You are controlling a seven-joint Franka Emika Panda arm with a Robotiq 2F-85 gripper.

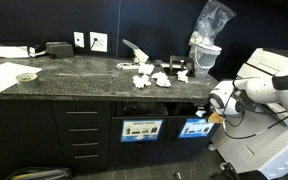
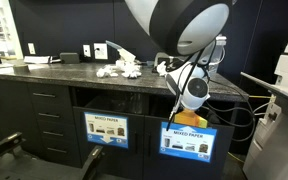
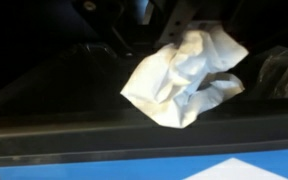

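A crumpled white paper fills the middle of the wrist view, with my gripper shut on its upper part. Behind the paper is the dark inside of a bin. The bin's front rim runs below it, above a blue-and-white label. In exterior view 1 the held paper shows as a small white patch near the right-hand bin, labelled "Mixed Paper". The arm hides most of the gripper in exterior view 2.
Several crumpled papers lie on the dark counter, above the bins. A second labelled bin stands left of the first. Clear plastic shows inside the bin at right. A white bucket stands at the counter's far right.
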